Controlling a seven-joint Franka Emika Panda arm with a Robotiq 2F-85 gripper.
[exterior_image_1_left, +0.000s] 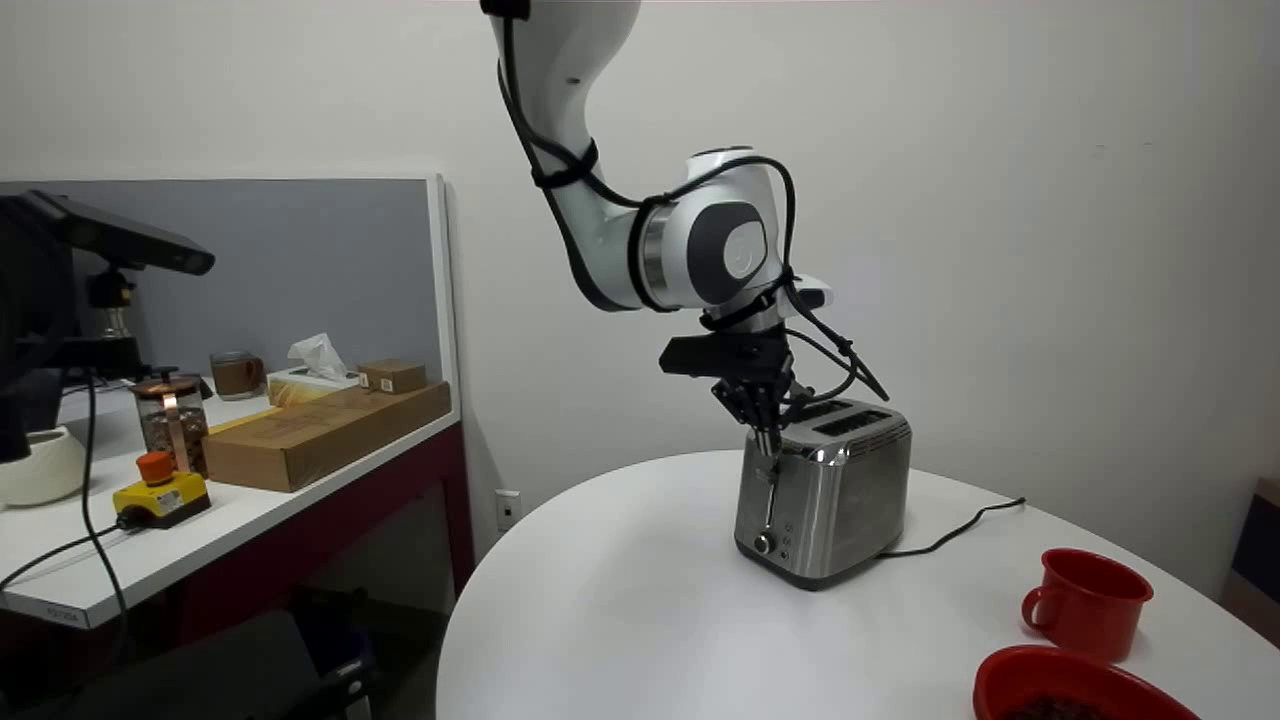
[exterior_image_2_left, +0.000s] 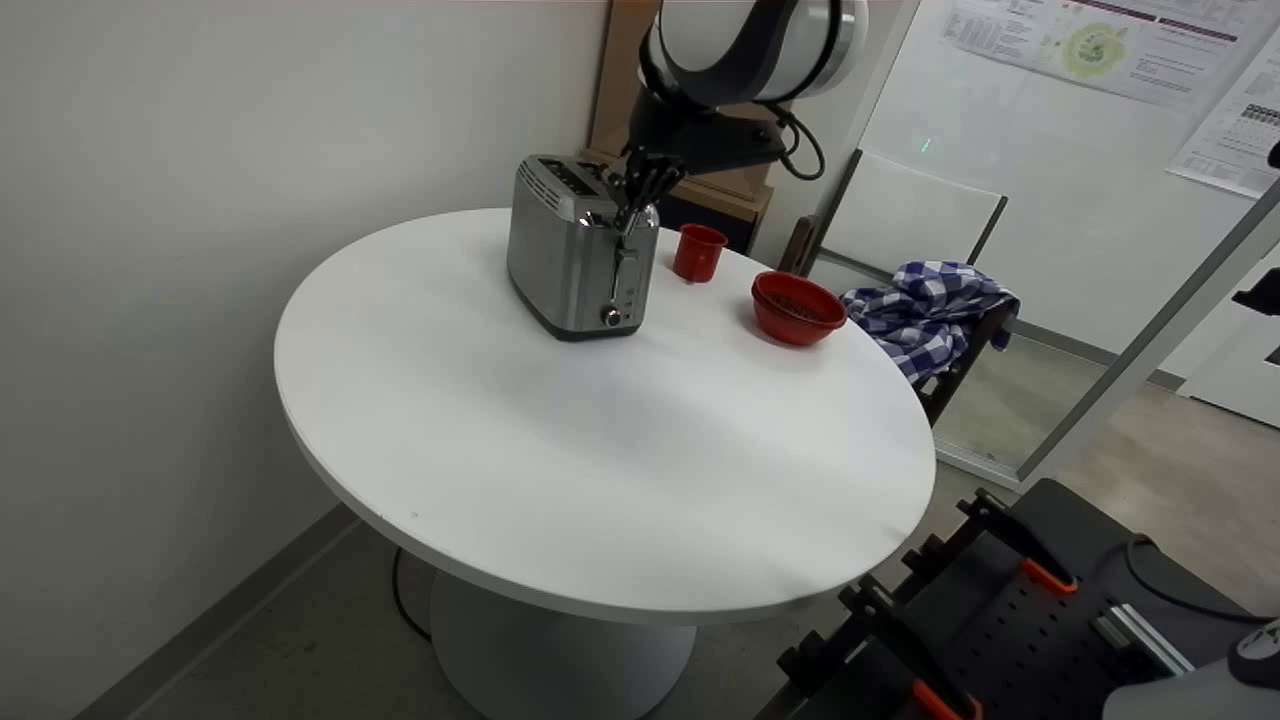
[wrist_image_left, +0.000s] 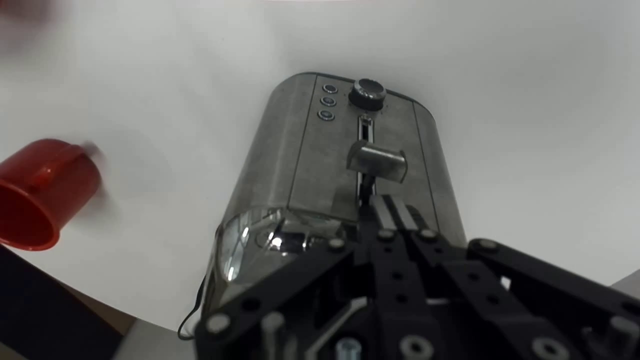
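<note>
A silver two-slot toaster stands upright on the round white table. Its front face, with a dial, several small buttons and a lever in a vertical track, shows in the wrist view. My gripper is shut, pointing down along that face just above the lever, with nothing visible between its fingertips. In exterior view 2 the gripper is at the toaster's upper front edge, close to the lever. Whether the fingertips touch the lever I cannot tell. The lever sits in the upper part of its track.
A red mug and a red bowl with dark contents stand to one side of the toaster. Its black cord trails over the table behind. The table in front is clear; a wall rises close behind.
</note>
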